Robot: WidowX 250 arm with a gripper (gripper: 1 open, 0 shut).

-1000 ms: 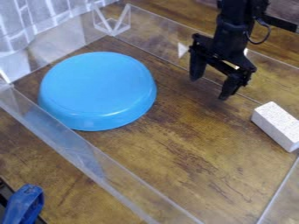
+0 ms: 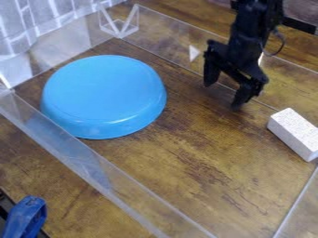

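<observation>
My black gripper (image 2: 231, 80) hangs down at the upper middle right of the camera view, low over the wooden floor of a clear-walled tray. Its image is slightly blurred, but it is open, with nothing between its fingers. A large blue upturned bowl or dome (image 2: 103, 95) lies to its left, and a white speckled block (image 2: 295, 133) lies to its lower right.
Clear plastic walls (image 2: 87, 172) border the wooden surface (image 2: 174, 177). A blue object (image 2: 25, 219) sits outside at the bottom left. The middle and lower part of the tray is clear.
The gripper has shifted slightly downward in the picture. The blue dome and the white block look unmoved.
</observation>
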